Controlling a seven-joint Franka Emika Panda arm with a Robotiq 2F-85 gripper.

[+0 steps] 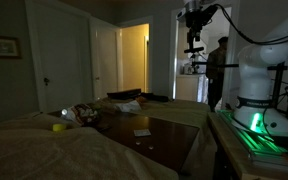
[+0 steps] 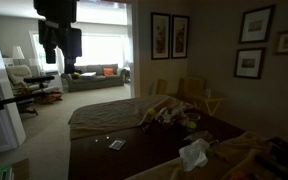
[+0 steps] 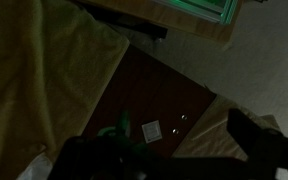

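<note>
My gripper hangs high above the table, well clear of everything on it. In the wrist view its dark fingers stand wide apart at the bottom edge, with only the distant table between them. A small white square lies flat on the bare dark tabletop; it shows too in exterior view 2 as a pale square. Beside it are a few tiny bright bits. A green-lit shape close to the square is too dark to make out.
Tan cloth covers the table's near side. A colourful heap, a yellow object and a crumpled white piece lie farther back. Dark items line the far edge. Someone stands in the doorway.
</note>
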